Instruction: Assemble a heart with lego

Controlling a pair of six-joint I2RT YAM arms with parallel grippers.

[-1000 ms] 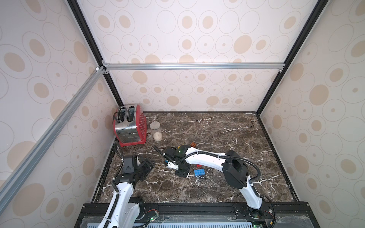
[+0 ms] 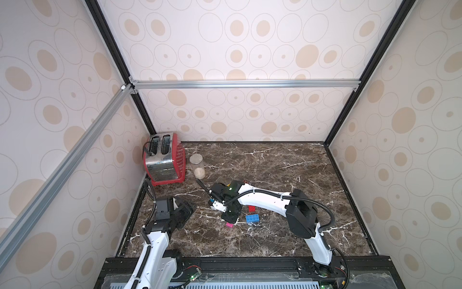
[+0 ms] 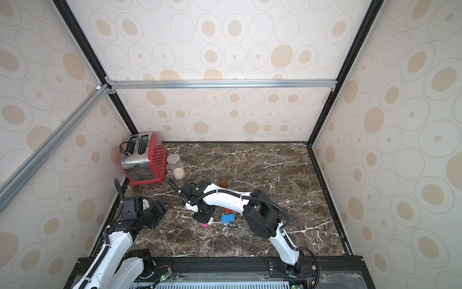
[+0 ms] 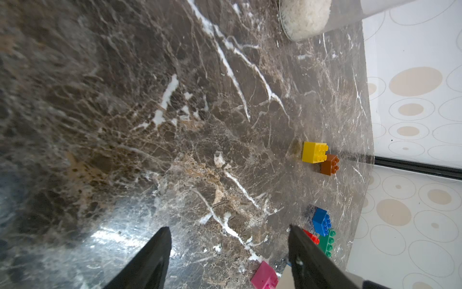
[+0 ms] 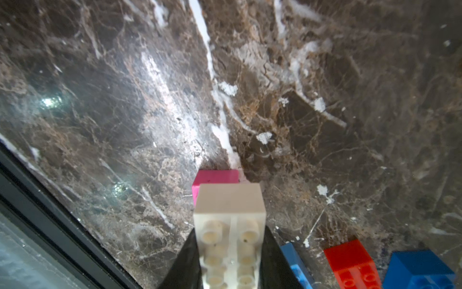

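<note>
My right gripper is shut on a white brick (image 5: 230,207), studs facing the wrist camera. Behind that brick in the right wrist view a pink brick (image 5: 216,176) shows, partly covered; whether the two touch I cannot tell. A light-blue brick (image 2: 252,218) lies to the right of the right gripper. Red (image 5: 353,262) and blue (image 5: 417,269) bricks are at the lower right of the right wrist view. My left gripper stands open and empty, off to the left, the pink brick (image 4: 264,277) beyond its right finger.
Yellow (image 4: 314,151), brown (image 4: 330,164) and green (image 4: 327,242) bricks lie farther back. A toaster (image 2: 163,161) and a clear jar (image 2: 197,166) stand at the back left. The right half of the table is mostly clear.
The right gripper has shifted slightly rightward and toward the back. The pink brick, out of sight before, now shows in front of it. The left arm has stayed still.
</note>
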